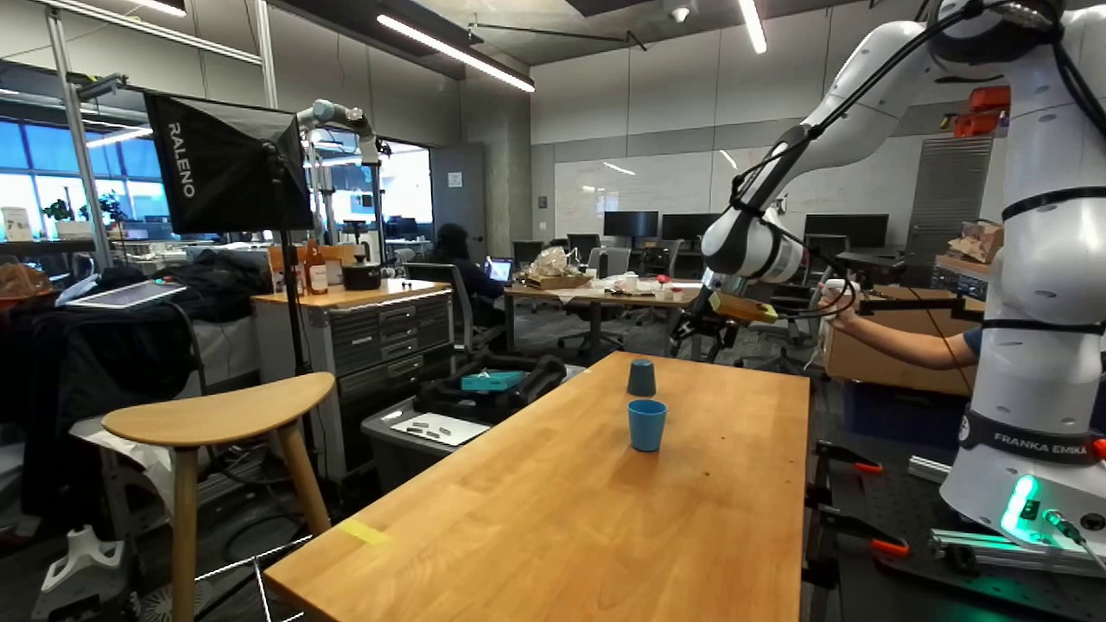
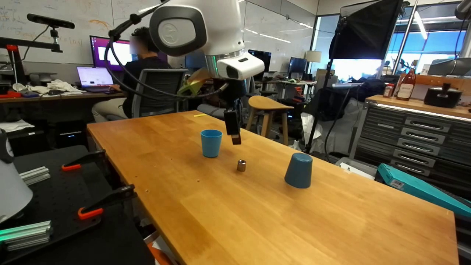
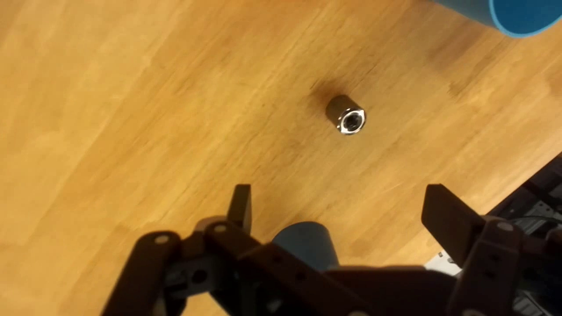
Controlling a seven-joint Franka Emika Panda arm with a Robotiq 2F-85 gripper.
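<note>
Between two cups on the wooden table, a small silver metal cylinder stands upright, its hollow top showing in the wrist view. The light blue cup is upright with its mouth up. A darker blue cup rests upside down; in the wrist view my gripper partly covers this dark cup. My gripper is open, its fingers wide apart with nothing between them. It hangs above the table, clear of the cups and the cylinder. In exterior view 1 the cylinder cannot be seen.
The wooden table has wide bare areas around the cups. Red-tipped clamps grip its edge on the robot's side. A teal box lies beyond the opposite edge. A person's arm reaches in near the robot.
</note>
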